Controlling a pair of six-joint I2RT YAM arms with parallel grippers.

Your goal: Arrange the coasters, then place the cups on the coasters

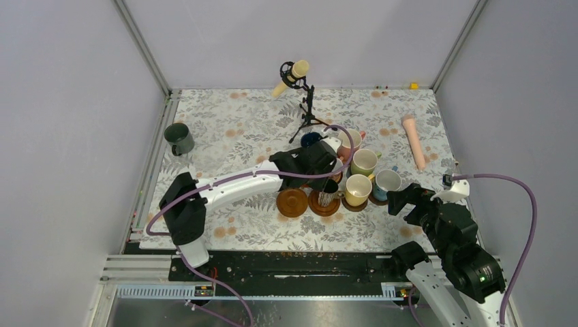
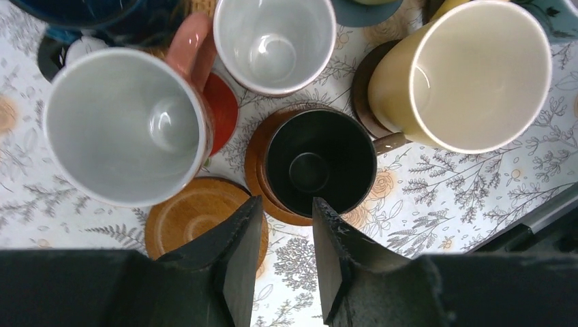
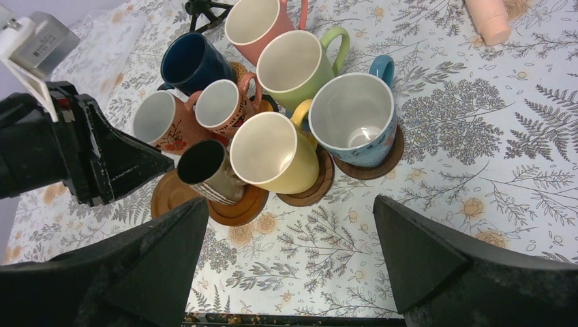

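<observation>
A dark metallic cup with a brown handle rests on a brown wooden coaster, seen between my left fingertips and the cream mug. A second round coaster lies empty beside it, also seen in the top view. My left gripper is over the near side of the dark cup, fingers part-way apart with nothing visibly held. In the right wrist view, the dark cup appears slightly tilted on its coaster. My right gripper stands open at the front right, empty.
Several mugs crowd round it: cream, white-pink, small white, blue. A black stand is behind, a green mug at far left. The front and left of the table are clearer.
</observation>
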